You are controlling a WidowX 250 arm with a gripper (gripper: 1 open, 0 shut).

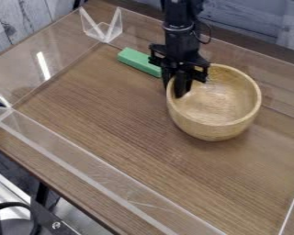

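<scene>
A tan round bowl fills the right middle of the wooden table. My black gripper is shut on the bowl's left rim, its arm reaching in from the top. A green block lies just left of the gripper, partly behind it.
A clear angular object stands at the back left. Clear strips run along the left and near edges of the table. The left and front of the wood are otherwise bare. A dark cable shows at the bottom left corner.
</scene>
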